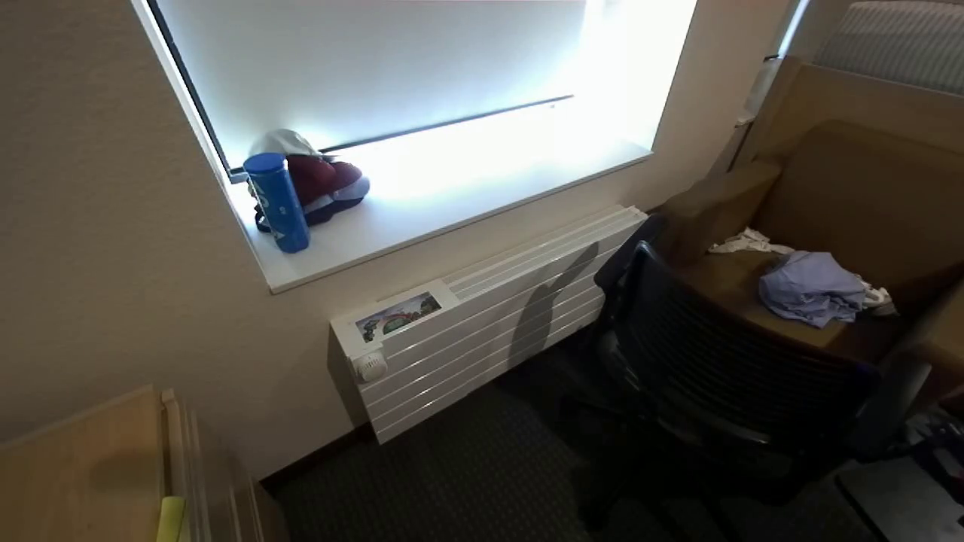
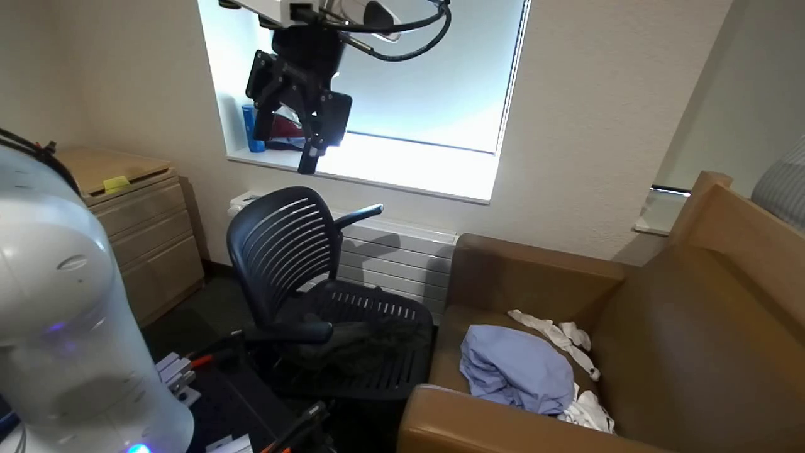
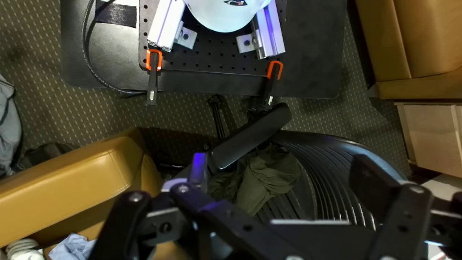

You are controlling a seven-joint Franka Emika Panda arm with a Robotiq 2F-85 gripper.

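High in front of the window, my gripper points downward in exterior view 2, its fingers spread and no object between them. Seen from the wrist, the gripper is likewise wide apart above a black chair. A dark green cloth lies crumpled on the chair's seat. On the brown armchair rests a bunched lavender-blue cloth, with white cloths beside it. Exterior view 1 has no gripper in it; there, a blue canister stands upright on the windowsill beside dark red caps.
A white radiator runs under the window. The wooden cabinet stands left of the chair. My base plate carries clamps with orange parts. The armchair's arm rises beside the cloths. Most of the sill is bare.
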